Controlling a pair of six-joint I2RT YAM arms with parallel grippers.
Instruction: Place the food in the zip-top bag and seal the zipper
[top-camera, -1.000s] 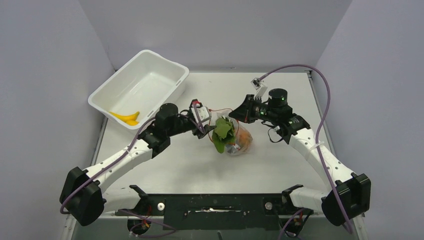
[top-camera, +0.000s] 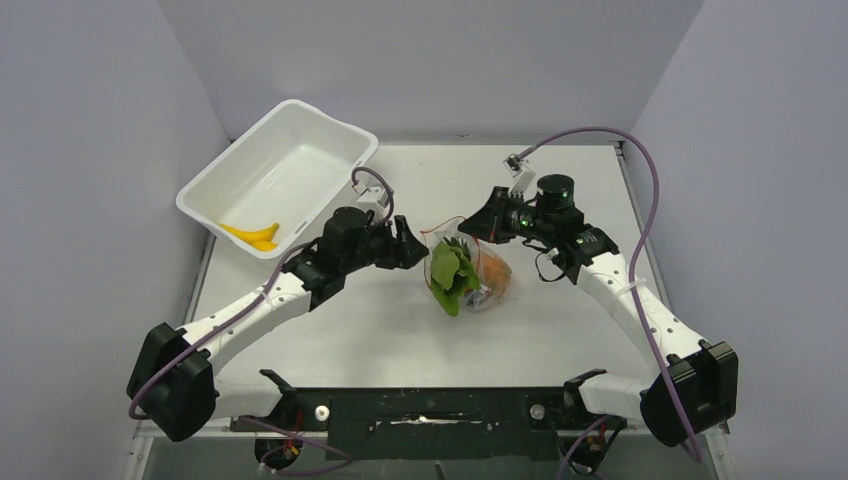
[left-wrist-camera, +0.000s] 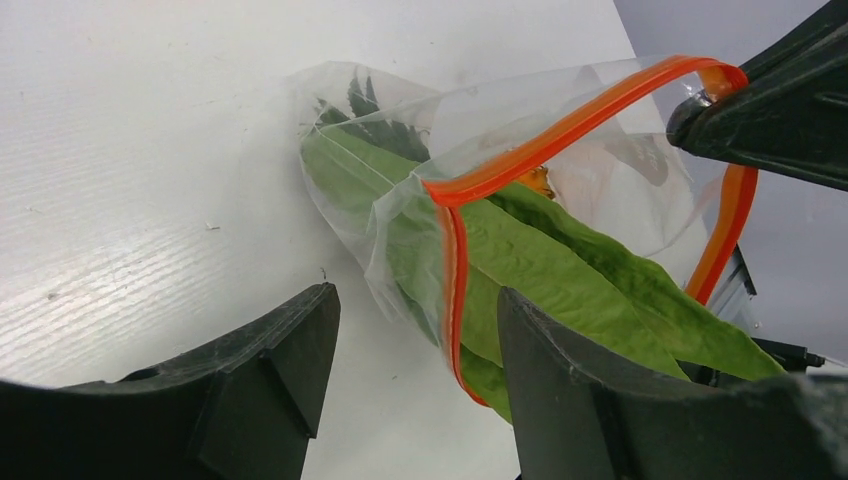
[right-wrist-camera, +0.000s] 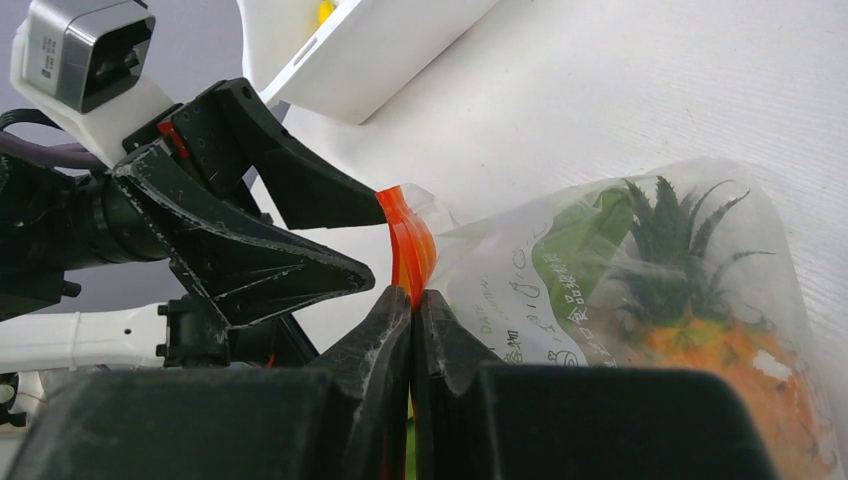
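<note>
The clear zip top bag (top-camera: 492, 290) stands mid-table, its orange-red zipper rim (left-wrist-camera: 560, 130) spread into an open mouth. Inside show a pineapple with spiky leaves and green leafy food (top-camera: 452, 272), whose broad leaves stick out through the mouth in the left wrist view. My right gripper is shut on the bag's zipper rim. My left gripper is open at the left side of the mouth, a wide gap between its fingers. In the left wrist view the near corner of the zipper rim lies beyond that gap, apparently untouched.
A white bin (top-camera: 285, 165) at the back left holds yellow food (top-camera: 255, 236), with the rest of the bin empty. Bare table (top-camera: 390, 340) lies in front of the bag and behind it. Grey walls stand at both sides.
My left gripper has turned and drawn back slightly from the leafy food. The leaves and bag have shifted a little right and toward the front. My right gripper has barely moved, still on the rim.
</note>
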